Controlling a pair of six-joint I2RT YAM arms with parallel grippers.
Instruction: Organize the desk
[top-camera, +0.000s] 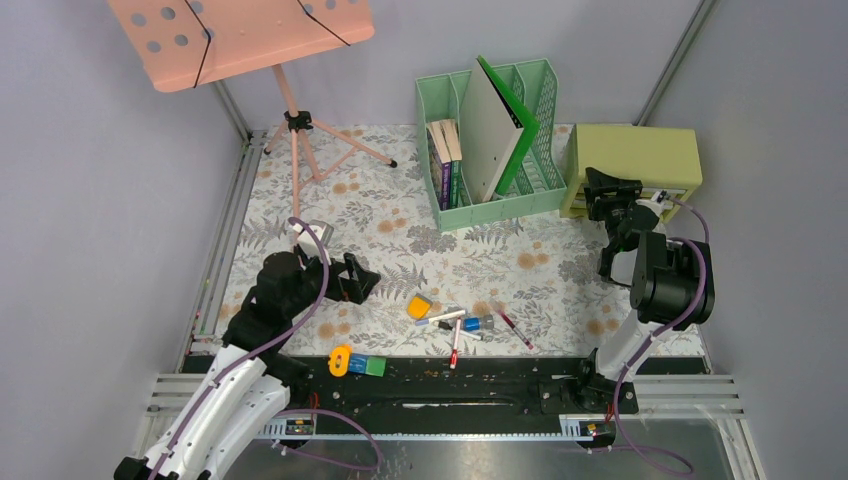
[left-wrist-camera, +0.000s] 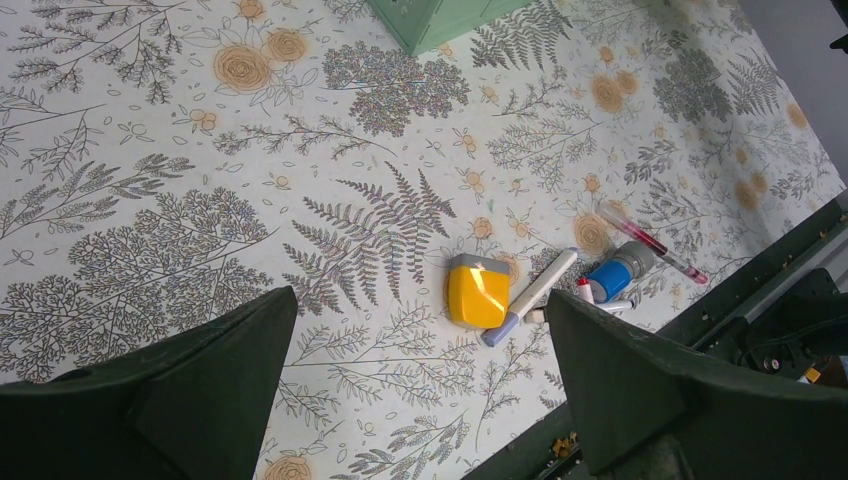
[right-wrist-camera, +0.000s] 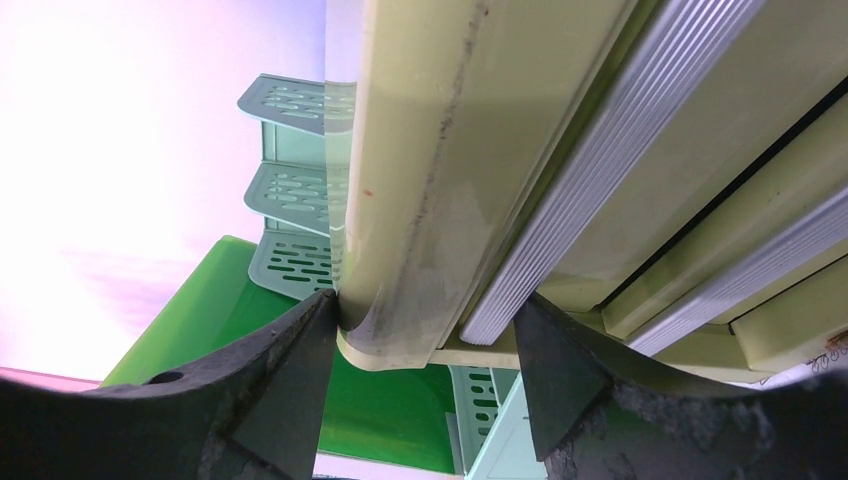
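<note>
My right gripper (top-camera: 605, 190) is at the front of the yellow-green drawer box (top-camera: 630, 145); in the right wrist view its fingertips lie at the box's rounded front edge (right-wrist-camera: 400, 230), partly open. My left gripper (top-camera: 355, 280) stands open over the desk, nothing between its fingers. Loose on the desk's front part are a yellow tape measure or similar small object (left-wrist-camera: 478, 297), several pens and markers (top-camera: 512, 328) and a blue bottle (left-wrist-camera: 610, 278). The green organizer (top-camera: 500, 210) at the back holds books (top-camera: 450, 160) and an upright green binder (top-camera: 516, 110).
A pink music stand (top-camera: 240, 50) occupies the back left. Yellow and blue-green items (top-camera: 365, 365) lie at the dark front edge (top-camera: 460, 390). The middle of the patterned desk is clear.
</note>
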